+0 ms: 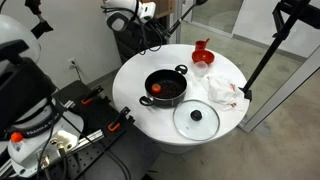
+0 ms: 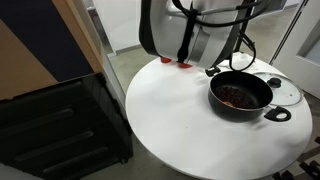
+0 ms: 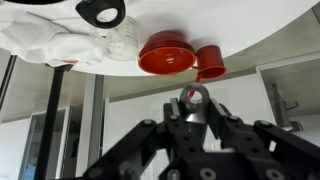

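In the wrist view my gripper points toward the table, shut on a dark, round-ended thing (image 3: 195, 97). A red bowl (image 3: 167, 55) and a red cup (image 3: 210, 62) stand close together beyond it, near the table's edge, apart from the fingers. A black pot (image 1: 164, 88) with a red, round thing (image 1: 184, 87) inside sits mid-table. Its glass lid (image 1: 196, 121) lies flat beside it. The gripper's tips cannot be made out in either exterior view.
A crumpled white cloth (image 1: 217, 90) covers the table's right part. A clear cup (image 3: 122, 42) stands beside the bowl. The front left of the white table is bare. A dark bar (image 1: 275, 45) slants across the right.
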